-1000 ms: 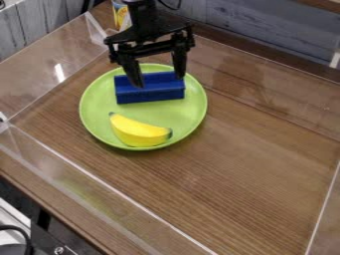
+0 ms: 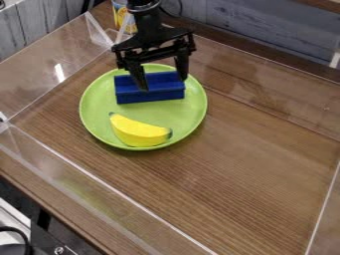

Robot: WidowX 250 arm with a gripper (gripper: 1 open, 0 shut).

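A green plate sits on the wooden floor of the tray, holding a yellow banana at its front and a dark blue block at its back. My black gripper hangs over the blue block from above, its fingers open, one to each side over the block's upper part. Whether they touch the block cannot be told.
A yellow cup-like object stands at the back behind the arm, partly hidden. The right half of the wooden surface is clear. Low walls edge the workspace.
My gripper has shifted slightly right and lower over the blue block. The plate, banana and block look unmoved.
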